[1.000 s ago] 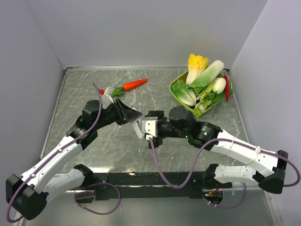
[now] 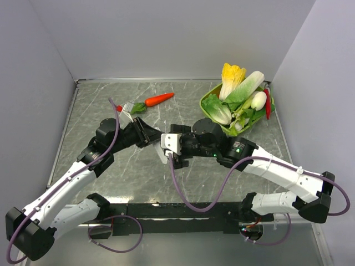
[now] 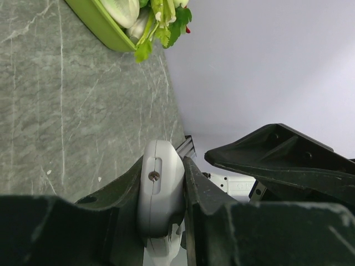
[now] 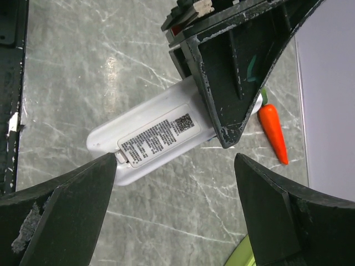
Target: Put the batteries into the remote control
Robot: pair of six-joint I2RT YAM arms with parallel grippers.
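Observation:
A white remote control is held above the table by my left gripper, shut around its far part. In the right wrist view its back faces up, showing a printed label and a small latch near one end. The left wrist view shows its rounded end between the fingers. My right gripper stands open, its fingers to either side in view with the remote's near end beyond them; nothing is gripped there. No loose batteries can be made out.
A green basket of vegetables stands at the back right. A carrot lies at the back, beside a small pale object partly behind the left arm. The table's front middle is clear.
My right gripper has shifted left toward the remote, with a slight move up and back. The left arm and the remote look almost still.

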